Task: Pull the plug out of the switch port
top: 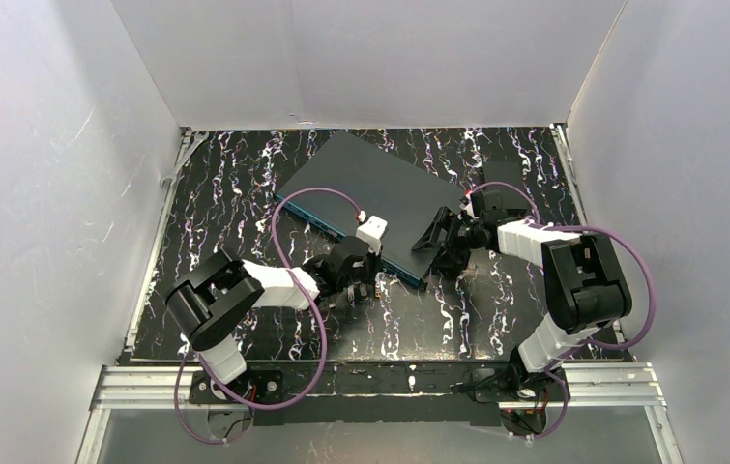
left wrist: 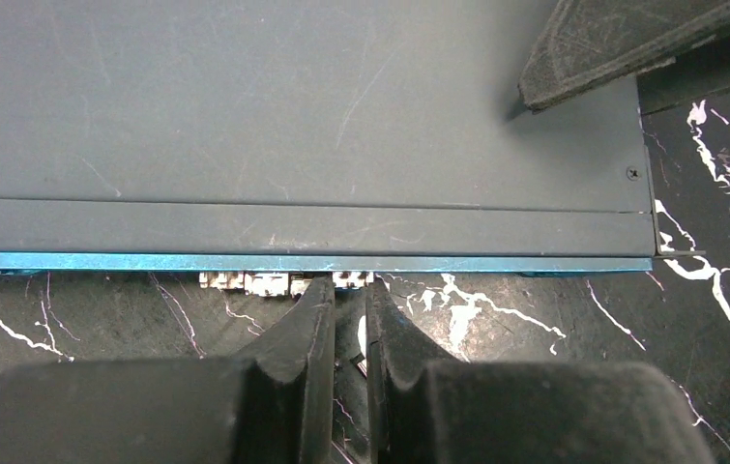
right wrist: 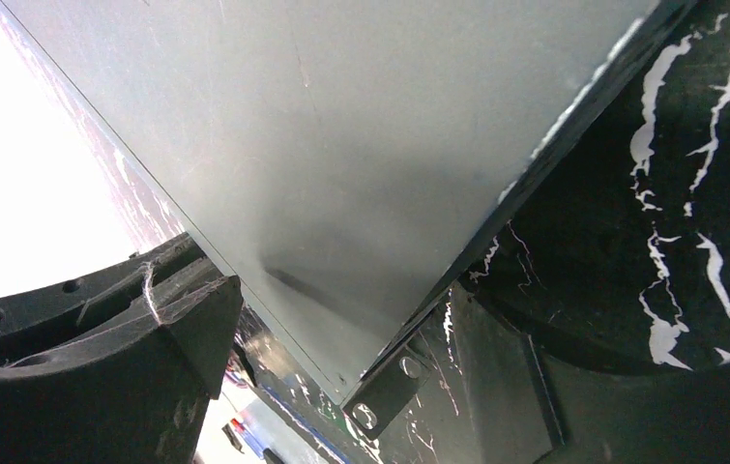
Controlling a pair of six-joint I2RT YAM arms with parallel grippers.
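Observation:
The switch [top: 380,174] is a flat dark grey box with a blue front edge, set slantwise on the table. Its top and blue edge [left wrist: 496,264] fill the upper left wrist view. Metal connectors [left wrist: 269,283] peek out from under that edge; which one is the plug, I cannot tell. Just in front of the edge, my left gripper is part open, a narrow gap between its fingertips and nothing gripped showing there. My right gripper stands open around the switch's near right corner, one finger [right wrist: 501,377] on each side.
Small loose pieces [top: 377,291] lie on the black, white-veined table below the left gripper. A purple cable [top: 320,338] loops over the left arm. Flat and dark, a panel [top: 504,176] is at the back right. Open table lies left of the switch.

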